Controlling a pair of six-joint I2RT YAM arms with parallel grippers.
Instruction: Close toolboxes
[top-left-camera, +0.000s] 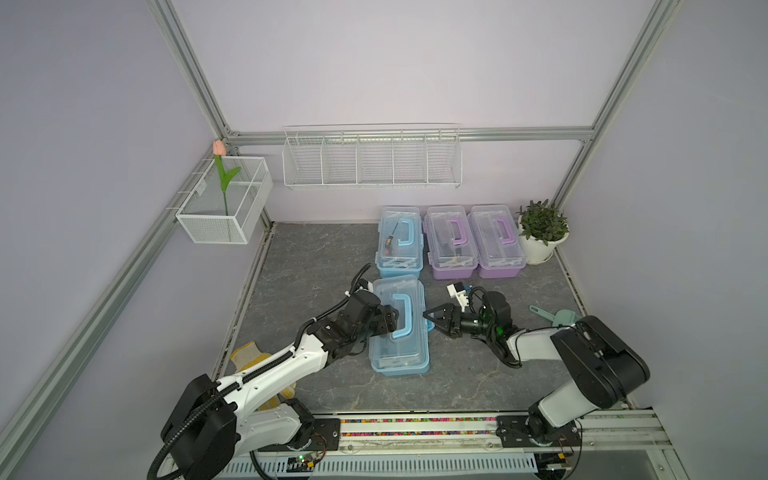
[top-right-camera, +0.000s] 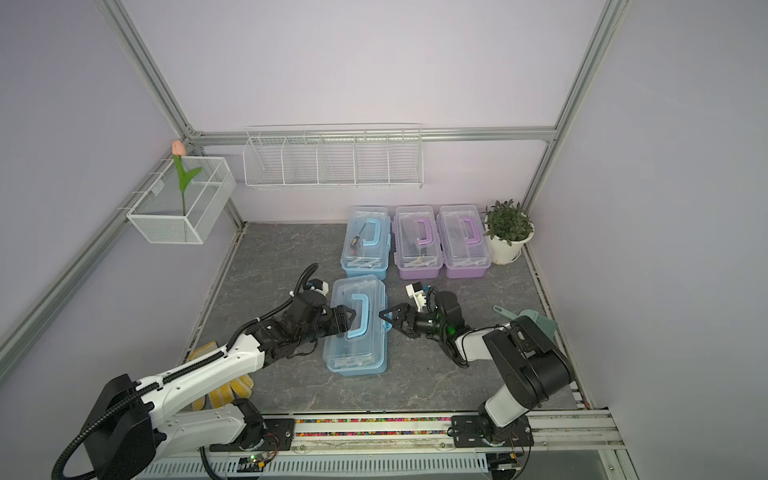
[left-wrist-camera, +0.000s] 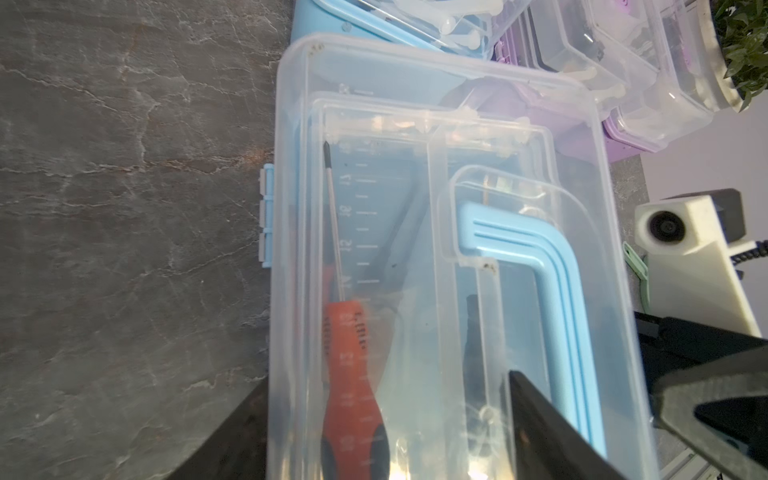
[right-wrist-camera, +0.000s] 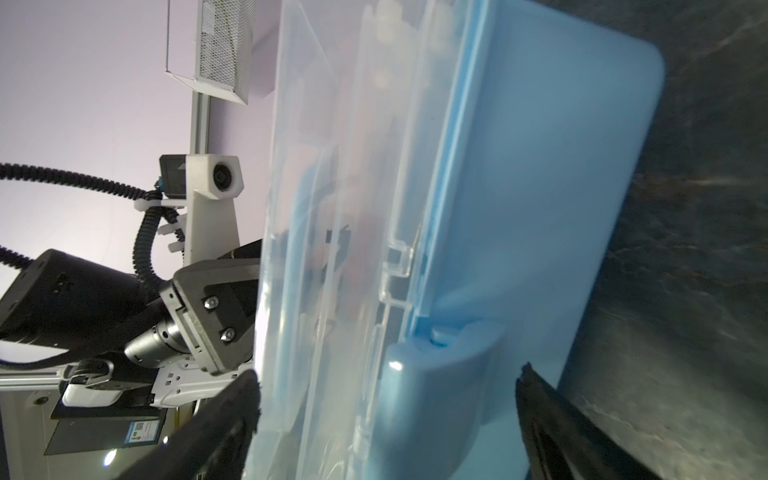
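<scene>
A blue toolbox (top-left-camera: 400, 356) with a clear lid, a blue handle and an orange screwdriver (left-wrist-camera: 352, 400) inside lies mid-table at the front. My left gripper (top-left-camera: 384, 320) is shut on it at its left part; in the left wrist view its fingers show dark and blurred at the lower edge. My right gripper stands open at the toolbox's right side, its fingers either side of the blue latch (right-wrist-camera: 436, 384), which is folded down against the toolbox's side.
Behind stand a blue toolbox (top-left-camera: 400, 240) and two purple toolboxes (top-left-camera: 452, 240), with a potted plant (top-left-camera: 542, 228) at their right. A green scoop (top-left-camera: 564, 318) lies at right, yellow gloves (top-right-camera: 224, 392) at front left. The back-left table is clear.
</scene>
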